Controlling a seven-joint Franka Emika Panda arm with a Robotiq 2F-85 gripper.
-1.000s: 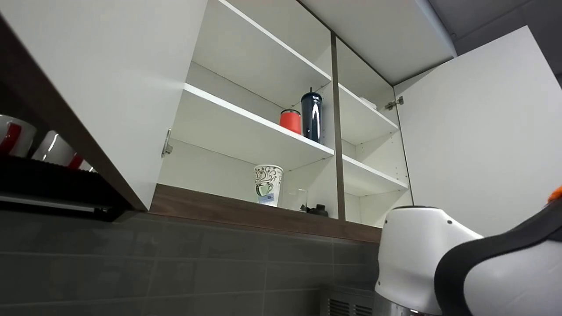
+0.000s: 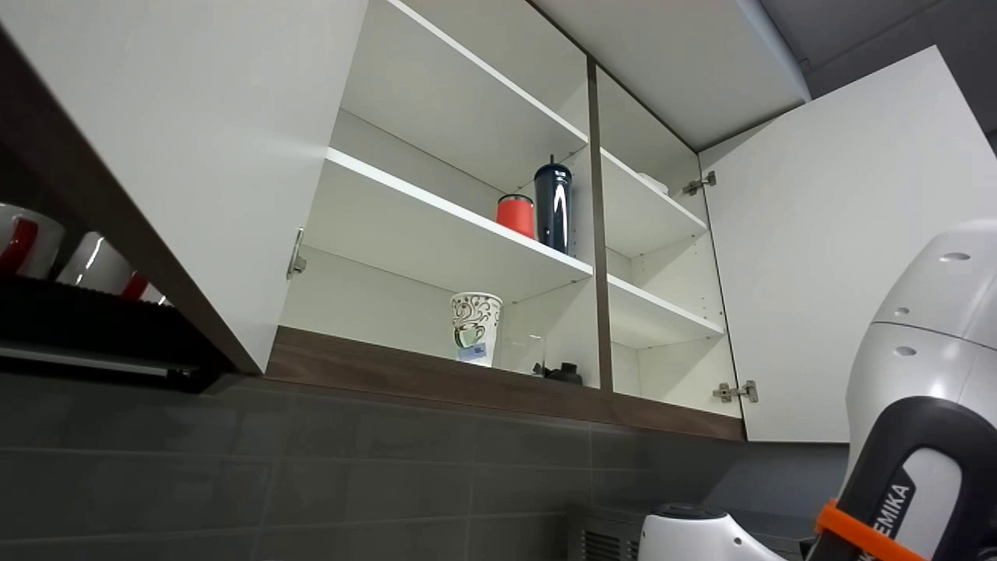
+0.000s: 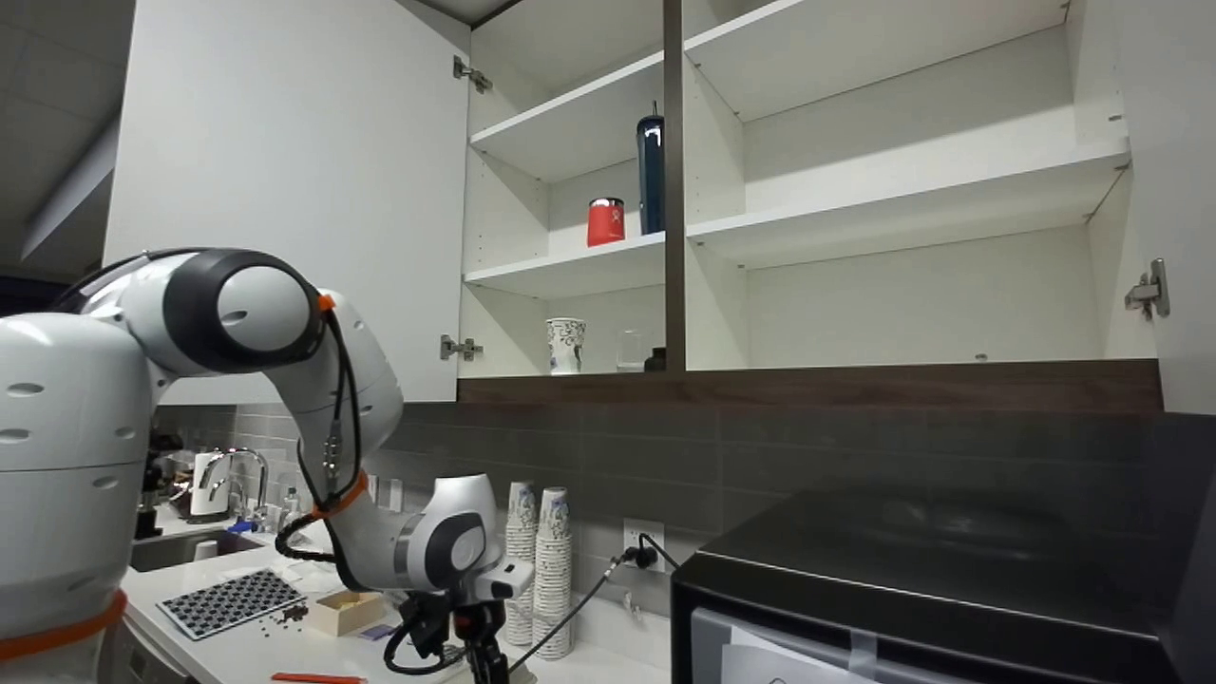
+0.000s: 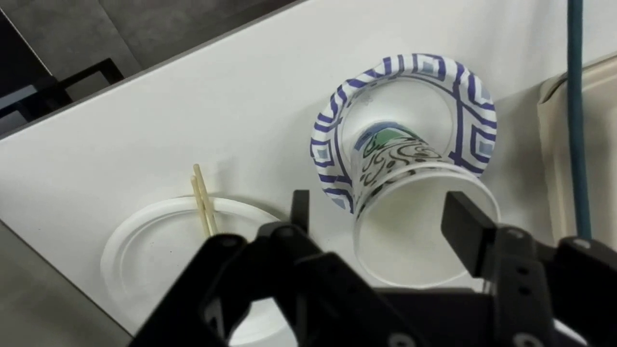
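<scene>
In the wrist view, a paper cup with a dark swirl print has its open mouth toward the camera. Its base appears to be over a blue-and-white patterned paper plate. My gripper is open, its two dark fingers apart. The cup's rim shows between them, with a clear gap on the left; the right fingertip overlaps the rim in this view, and contact cannot be judged. In exterior view 2 the gripper points down over the counter, cut off by the bottom edge.
A white plate with wooden sticks lies left of the cup; a beige tray stands right. Stacked cups are close behind the arm. The open cabinet holds another printed cup, a red tumbler and a dark bottle.
In exterior view 1 the arm has changed pose: its white wrist section has sunk toward the bottom edge, and an upper link now stands at the right. The cabinet items have not moved.
</scene>
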